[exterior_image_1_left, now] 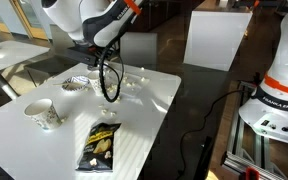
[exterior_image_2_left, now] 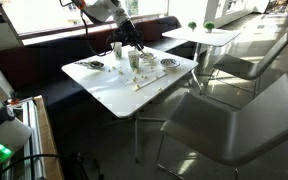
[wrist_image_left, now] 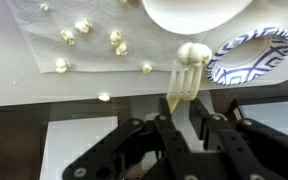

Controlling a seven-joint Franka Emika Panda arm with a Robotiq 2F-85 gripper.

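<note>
In the wrist view my gripper is shut on a pale fork [wrist_image_left: 187, 82], its tines pointing away from the fingers. A clump of popcorn [wrist_image_left: 194, 53] sits at the tine tips; whether the fork carries it cannot be told. Just beyond is a white round vessel [wrist_image_left: 189, 14], cut off by the frame's top edge. More popcorn [wrist_image_left: 82, 25] lies loose on the tabletop. From the first exterior side, the arm reaches over the far part of the white table [exterior_image_1_left: 144, 125], its gripper dark and hard to make out.
A blue-patterned dish [wrist_image_left: 252, 55] lies right of the vessel. Nearer the first exterior camera stand a patterned cup [exterior_image_1_left: 44, 114] and a black snack bag [exterior_image_1_left: 99, 147]. Chairs [exterior_image_2_left: 234, 125] flank the table, and its near right part is clear.
</note>
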